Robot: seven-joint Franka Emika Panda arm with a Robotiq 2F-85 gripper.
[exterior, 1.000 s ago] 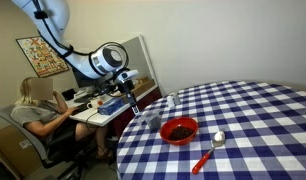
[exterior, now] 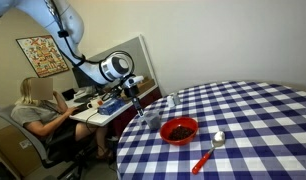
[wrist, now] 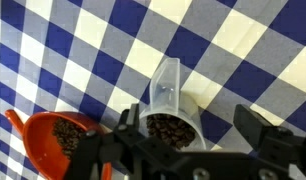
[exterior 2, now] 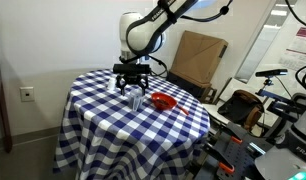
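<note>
A pale, see-through cup (wrist: pixel 167 84) with dark beans (wrist: pixel 171 131) inside appears near the bottom middle of the wrist view. My gripper is open, its fingers (wrist: pixel 250 122) spread wide to either side of the cup; no grip on it shows. Exterior view 1 has the cup (exterior: pixel 153 121) standing on the checked cloth, with the gripper (exterior: pixel 139 107) close by on its left. A red bowl (exterior: pixel 165 134) of dark beans is beside the cup, and the wrist view catches this bowl (wrist: pixel 36 131) at its lower left.
To the right of the bowl lies a spoon (exterior: pixel 218 139) with a red handle. Small white items (exterior: pixel 173 99) stand farther back. Much of the blue-and-white tablecloth (exterior: pixel 258 120) is bare. Someone sits at the left, off the table.
In exterior view 1 the arm has come down and a little to the right, closer to the cup. Cup, bowl and spoon have stayed in place.
</note>
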